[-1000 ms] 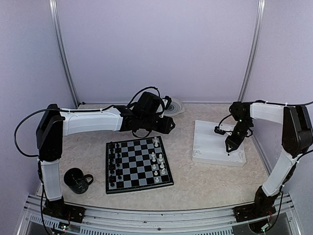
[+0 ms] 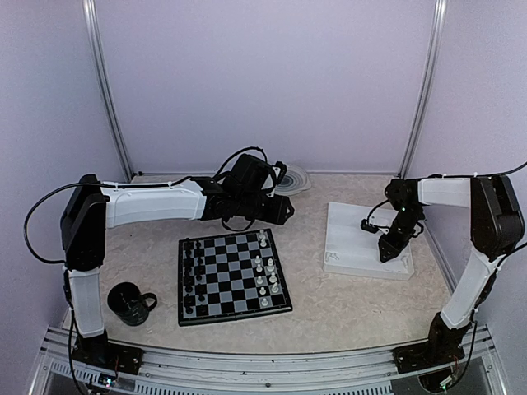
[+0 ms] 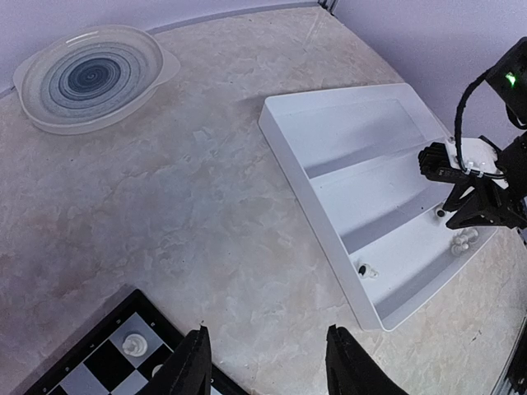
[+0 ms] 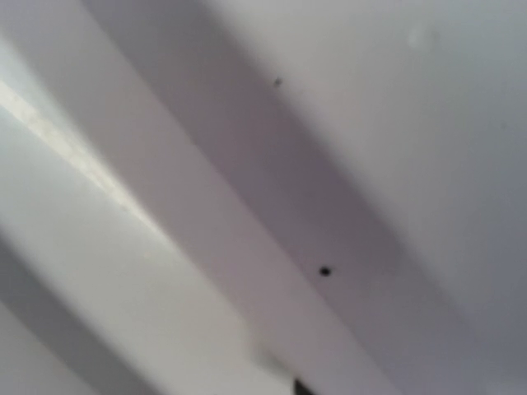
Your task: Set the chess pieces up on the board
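Note:
The chess board (image 2: 222,286) lies on the table with dark pieces (image 2: 188,276) along its left side and white pieces (image 2: 260,280) on its right side. White pieces also lie on their sides in the white tray: one (image 3: 370,271) near the left end of its front compartment, others (image 3: 464,239) near the right end. My left gripper stands open above the table past the board's far right corner, nothing between its fingers. My right gripper (image 2: 384,253) points down into the tray; its fingertips are mostly hidden, and the right wrist view is blurred.
The divided white tray (image 2: 367,270) stands on the right. A round translucent lid or dish (image 3: 97,80) lies at the back, partly behind the left arm in the top view. A dark mug (image 2: 128,303) stands left of the board. Bare table separates board and tray.
My right gripper has come down slightly, lower into the front of the tray. The left arm and the pieces on the board look unchanged.

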